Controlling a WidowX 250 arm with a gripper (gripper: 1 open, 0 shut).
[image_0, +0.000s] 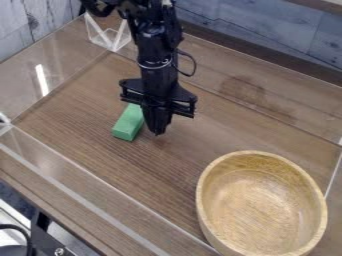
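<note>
A green rectangular object (128, 123) lies on the wooden table (94, 160), left of centre in the camera view. The black gripper (158, 122) hangs from the arm just to the right of the green object, over its upper end, its fingers pointing down. Whether the fingers are open or shut is hard to make out.
A large round tan bowl (261, 205) stands at the lower right. A clear plastic item (104, 32) sits at the back left. The middle and back right of the table are bare.
</note>
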